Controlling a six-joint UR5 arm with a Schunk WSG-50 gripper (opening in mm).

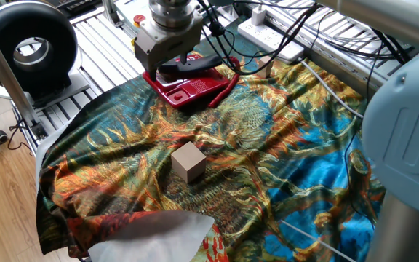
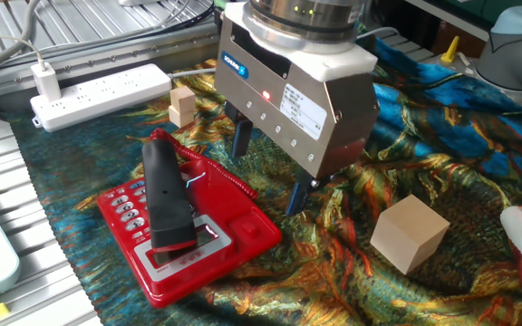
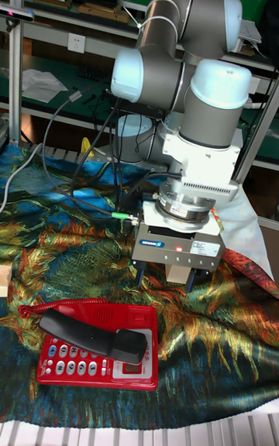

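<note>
A red desk telephone (image 2: 234, 263) lies on the patterned cloth. Its black handset (image 2: 166, 195) rests aslant across the top; in exterior view 3 one end reaches past the phone's left edge. My gripper (image 2: 269, 170) points down with its two dark fingers (image 2: 242, 141) wide apart and nothing between them. It hangs beside the phone in exterior view 2, clear of the handset. Exterior view 1 shows the gripper's body partly covering the phone (image 1: 193, 89). A large wooden cube (image 2: 410, 234) sits on the cloth; in exterior view 3 it appears partly hidden behind the gripper.
Two small wooden blocks (image 2: 181, 107) are stacked close to a white power strip (image 2: 102, 98). Cables (image 1: 231, 54) droop from the arm near the phone. A folded-over cloth corner (image 1: 155, 239) shows its pale underside at the front. Much of the cloth around the large cube is bare.
</note>
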